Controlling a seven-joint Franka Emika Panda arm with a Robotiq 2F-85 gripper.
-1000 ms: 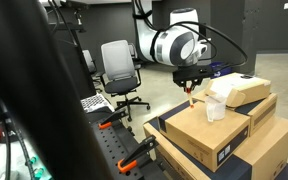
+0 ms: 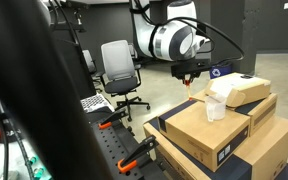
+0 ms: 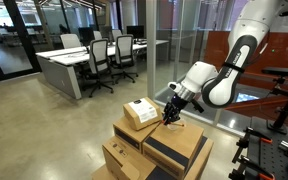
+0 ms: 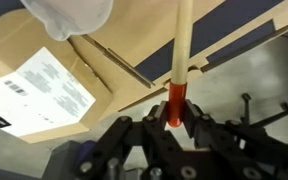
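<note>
A slim tan stick (image 4: 183,40) with an orange-red end (image 4: 176,104) runs up from between the dark fingers in the wrist view. My gripper is shut on it near that coloured end. In exterior view 1 the gripper (image 2: 189,79) hangs above the top cardboard box (image 2: 189,124), with the stick small and pale below it. A whitish translucent cup (image 2: 216,106) stands on that box, to the right of the gripper; part of the cup (image 4: 76,12) shows at the wrist view's top left.
Behind the cup lies another cardboard box (image 2: 238,91). More boxes (image 2: 268,150) are stacked below and to the right. Office chairs (image 2: 118,62) stand well back. The box top left of the cup looks clear.
My gripper has risen a little and shifted slightly left, carrying the stick with it. The cup and boxes have stayed where they were.
</note>
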